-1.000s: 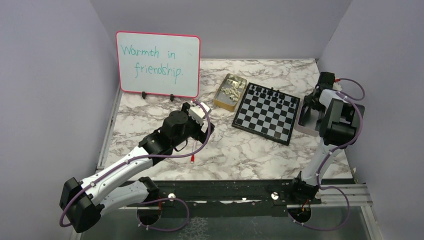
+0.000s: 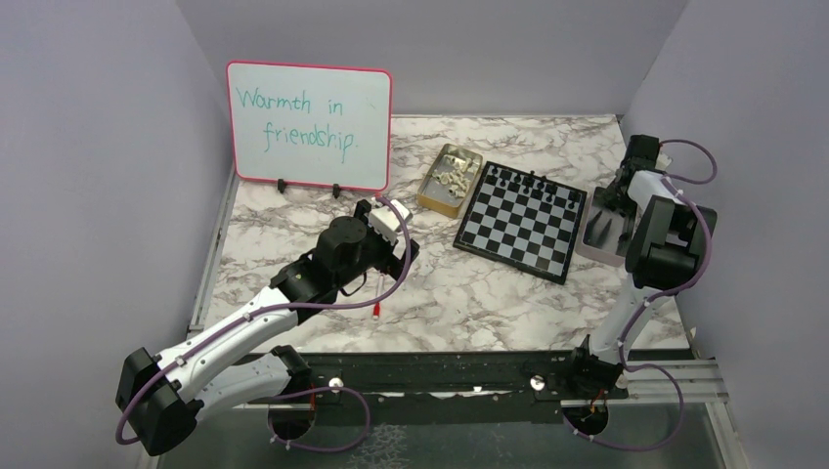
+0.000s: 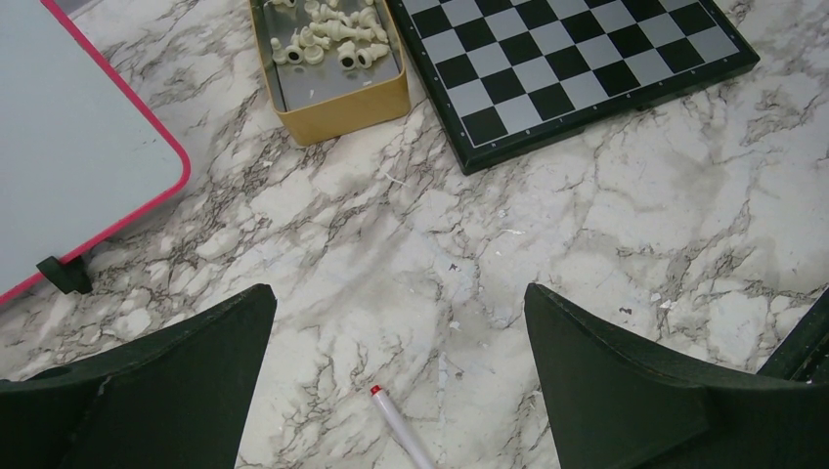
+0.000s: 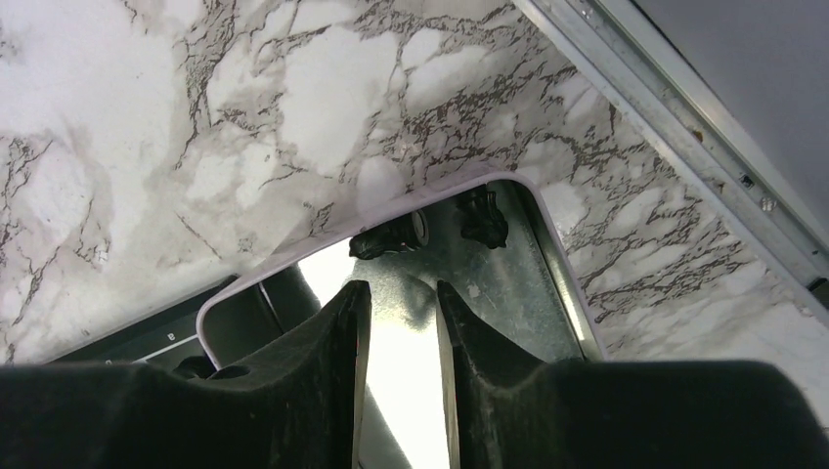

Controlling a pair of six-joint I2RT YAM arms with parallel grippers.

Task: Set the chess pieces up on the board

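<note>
The checkered board [image 2: 518, 220] has several black pieces standing along its far rows. A gold box [image 3: 342, 117] left of the board holds several white pieces. At the right, my right gripper stands open over a metal tray [image 2: 596, 249]; in the right wrist view two black pieces [image 4: 391, 237] [image 4: 483, 220] lie at the tray's top end, just beyond the empty fingertips. My left gripper hangs open above the table left of the board, nothing between its fingers.
A whiteboard [image 2: 309, 127] stands at the back left. A marker [image 3: 401, 425] lies beneath the left gripper. The right wall is close beside the tray. The front middle of the table is clear.
The right wrist has shifted slightly toward the back of the table, uncovering more of the tray in the top view. The left arm has not moved.
</note>
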